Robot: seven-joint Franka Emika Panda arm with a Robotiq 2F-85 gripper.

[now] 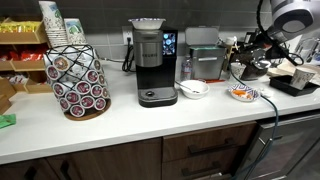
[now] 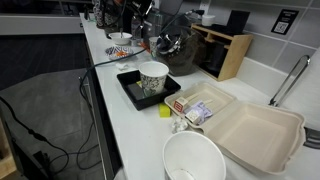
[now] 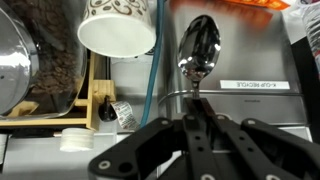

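A shiny metal spoon [image 3: 200,47] stands out ahead of my gripper in the wrist view, its bowl end away from me. The gripper is shut on its handle. Beneath the spoon lies a grey bin [image 3: 245,82] labelled K-cup recycle. In exterior view 1 the gripper [image 1: 240,56] is small and dark over the right end of the counter, near the grey bin [image 1: 207,62]; the spoon is too small to make out there.
A patterned paper cup [image 3: 117,27] and a jar of coffee beans [image 3: 55,60] lie left of the spoon. A white bowl [image 1: 193,89] and a patterned bowl [image 1: 243,92] sit on the counter beside the coffee maker [image 1: 155,65]. Open counter [image 1: 140,125] runs along the front.
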